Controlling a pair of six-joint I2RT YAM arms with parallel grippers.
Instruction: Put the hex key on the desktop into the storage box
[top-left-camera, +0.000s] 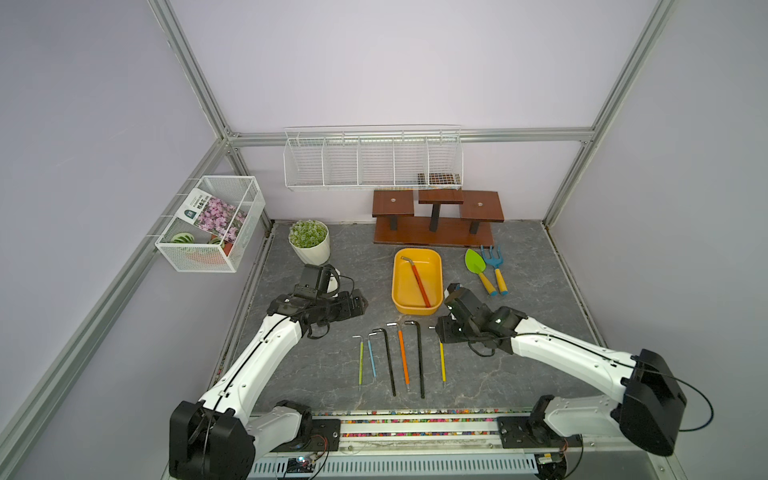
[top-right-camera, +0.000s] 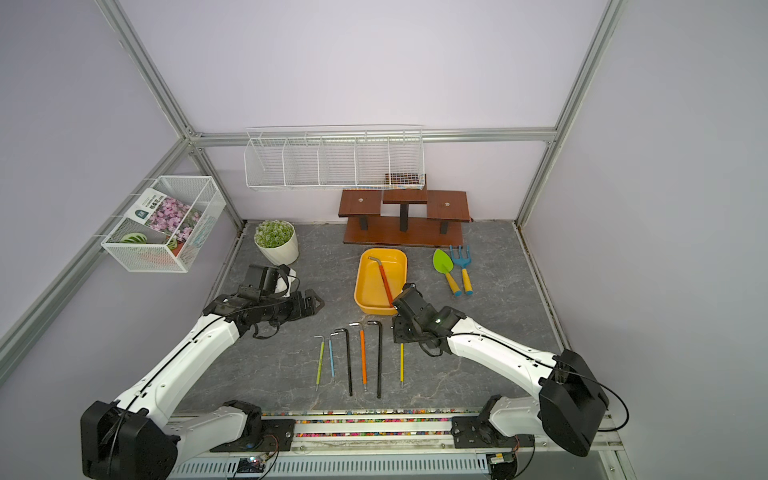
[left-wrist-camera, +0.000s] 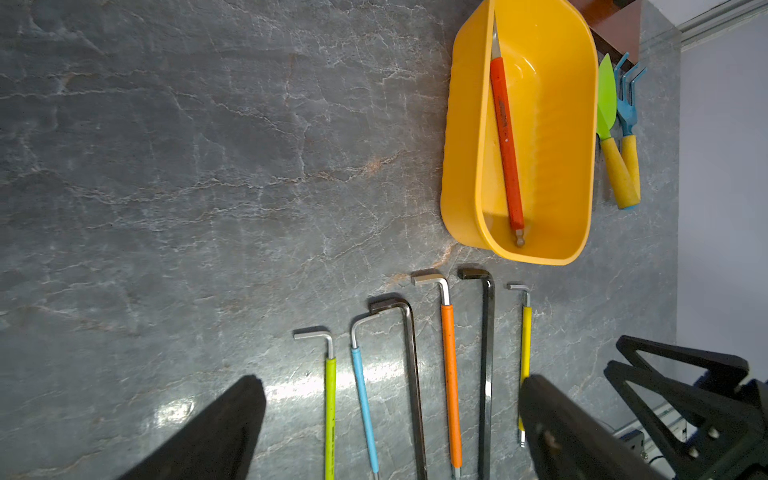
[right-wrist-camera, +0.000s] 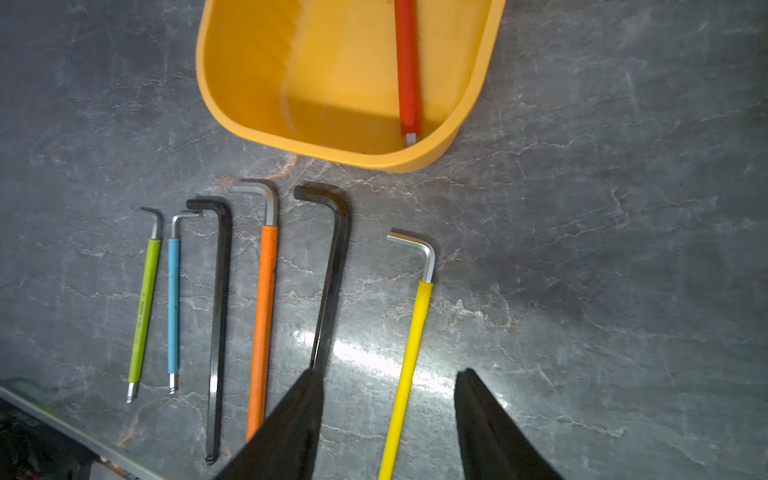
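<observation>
The yellow storage box (top-left-camera: 397, 280) stands mid-desk, and a red hex key (top-left-camera: 420, 281) lies inside it. In front of the box several hex keys lie in a row on the desktop: green (left-wrist-camera: 329, 416), blue (left-wrist-camera: 365, 408), black (left-wrist-camera: 412, 376), orange (left-wrist-camera: 450, 376), a second black key (left-wrist-camera: 487, 360) and yellow (right-wrist-camera: 408, 372). Over the yellow key hangs my right gripper, open, its fingers spread to either side with nothing gripped. My left gripper, also open and empty, is above the desk left of the box.
A brown stepped stand (top-left-camera: 432, 232) is behind the box. To its right lie a green trowel (top-left-camera: 475, 262) and a blue hand fork (top-left-camera: 494, 260). A potted plant (top-left-camera: 312, 244) stands at the back left. Bare desktop stretches right of the yellow key.
</observation>
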